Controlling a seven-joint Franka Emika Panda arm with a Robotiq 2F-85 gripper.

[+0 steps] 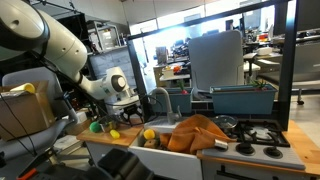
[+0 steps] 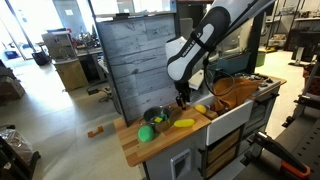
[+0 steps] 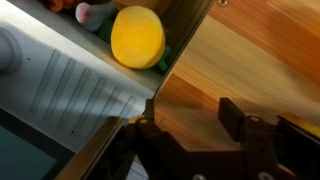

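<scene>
In the wrist view my gripper has its two dark fingers apart, with only wooden counter visible between them. Ahead of the fingers and to their left, a yellow-orange rounded object [image 3: 138, 37] lies inside the sink [image 3: 88, 88], close to its edge. The same rounded object [image 1: 149, 133] shows in exterior view 1, below and to the right of the gripper [image 1: 137, 110]. A smaller yellow item [image 1: 115, 134] rests on the counter left of the sink. From the other side, a yellow item [image 2: 184, 123] lies on the counter near the gripper [image 2: 184, 102].
An orange-brown cloth [image 1: 198, 134] drapes over the sink's right part, and a faucet [image 1: 168, 103] rises behind. Farther right is a stove [image 1: 255, 140]. A metal pot [image 2: 158, 118] and a green item [image 2: 146, 133] stand at the counter's other end.
</scene>
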